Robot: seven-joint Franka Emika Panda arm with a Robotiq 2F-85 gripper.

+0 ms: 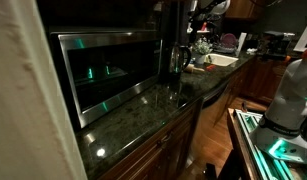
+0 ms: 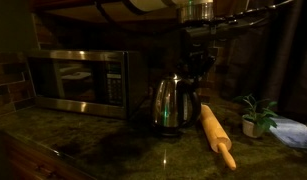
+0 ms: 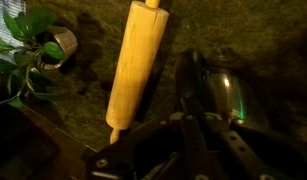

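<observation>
A steel kettle with a black handle stands upright on the dark counter in exterior view 2. My gripper is shut, dark against the kettle's dark parts in the wrist view, with nothing clearly showing between its fingers. From exterior view 2 it hangs over the kettle; whether it touches the handle I cannot tell. The wooden rolling pin lies to the left of the gripper in the wrist view. It rests right of the kettle in exterior view 2. A small potted plant stands farther right.
A microwave stands left of the kettle. A pale blue cloth lies at the right, past the plant. Bare counter stretches in front of the microwave. Brick wall and cabinets close off the back.
</observation>
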